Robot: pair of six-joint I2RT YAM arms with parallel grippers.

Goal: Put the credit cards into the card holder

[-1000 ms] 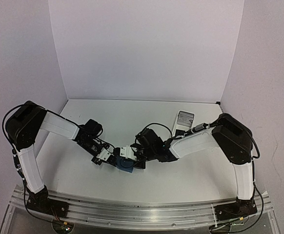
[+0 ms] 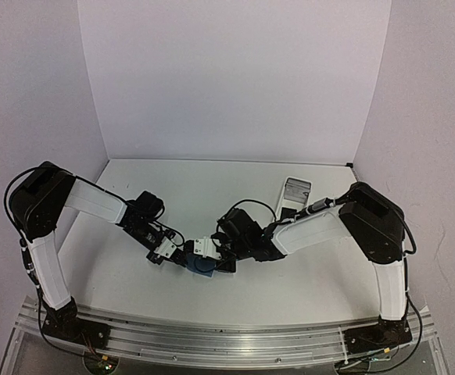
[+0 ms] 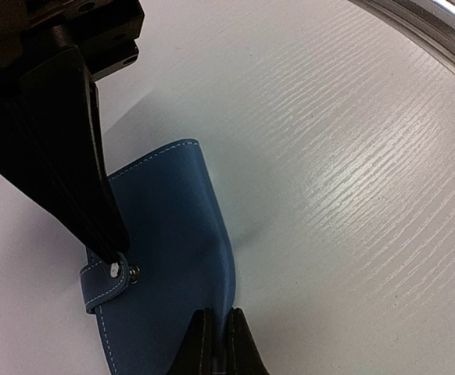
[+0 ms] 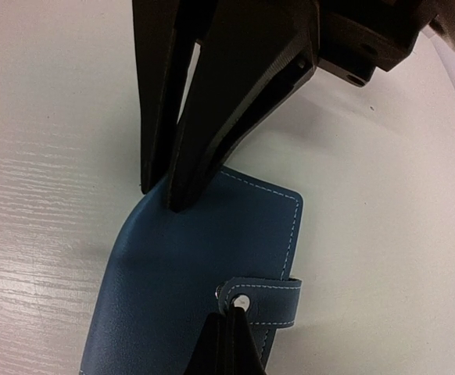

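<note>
The blue card holder (image 2: 201, 264) lies folded between my two grippers in the middle front of the table. My left gripper is shut on its folded edge, with the material between the fingers. At the snap strap (image 4: 273, 301) on the opposite edge, my right gripper is shut, its tips by the metal button (image 4: 240, 301). The strap lies over the holder's face; whether the snap is fastened I cannot tell. Nothing shows between the right fingers. No credit card can be made out clearly.
A pale tray (image 2: 297, 187) with grey contents stands at the back right, partly hidden by the right arm. Around the holder the white table (image 2: 134, 289) is clear. A metal rail (image 2: 212, 328) runs along the front edge.
My right gripper has shifted very slightly to the right and down over the holder. The left arm and the holder look nearly still.
</note>
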